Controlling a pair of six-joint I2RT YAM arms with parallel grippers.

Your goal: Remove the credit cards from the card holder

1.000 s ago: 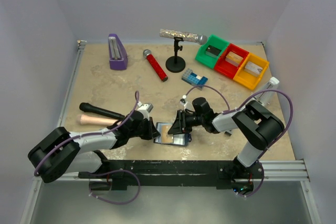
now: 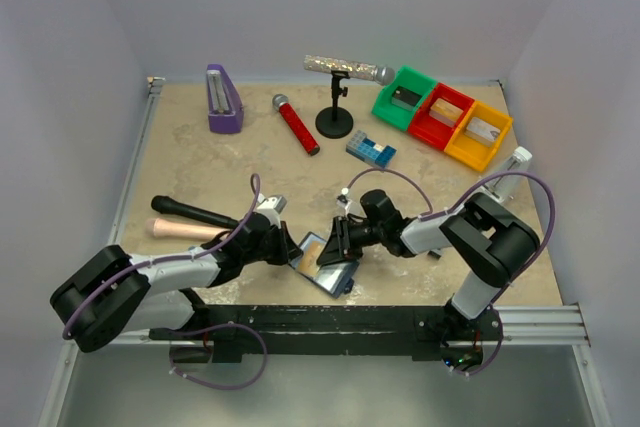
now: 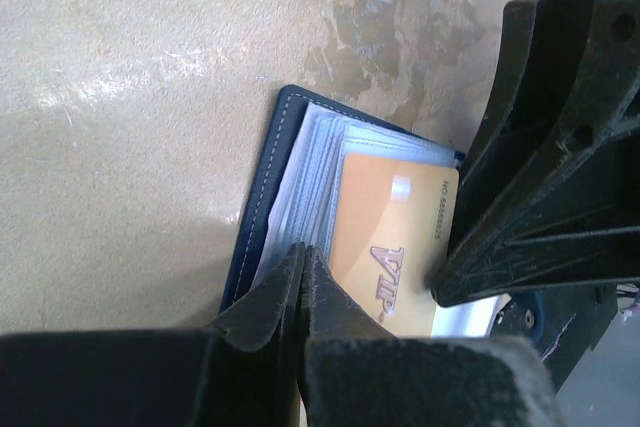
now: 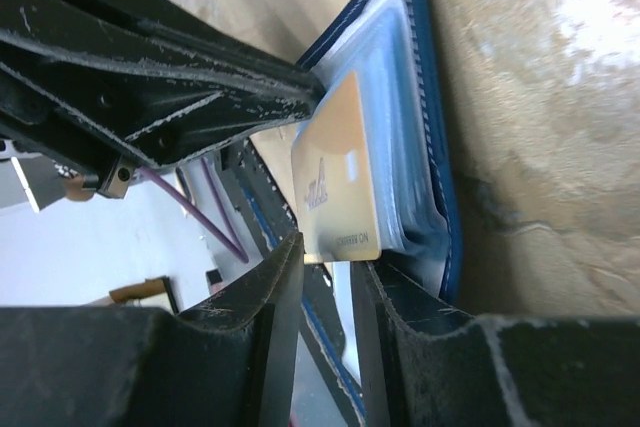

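An open dark-blue card holder [image 2: 330,291] lies slanted on the table between my arms. In its clear sleeves sits a gold VIP card [image 3: 392,222], seen up close in both wrist views. At the holder's left end is my left gripper [image 2: 297,254], shut, its fingertips against the sleeves; nothing shows between them. My right gripper is slightly open over the card, whose near edge [image 4: 345,253] lies at the gap between its fingertips. Whether the fingers straddle that edge or only rest against it is unclear. A whitish card or sleeve [image 3: 482,317] shows beyond the gold one.
Left of the holder lie a black microphone [image 2: 195,211] and a pinkish rod [image 2: 185,229]. A blue block [image 2: 371,151], a microphone stand [image 2: 334,122] and coloured bins [image 2: 443,117] stand at the back. Mid-table is free.
The holder has turned from lying straight to slanting, its right end swung toward the front edge. My right gripper has shifted toward the front and slightly left; the left has barely moved.
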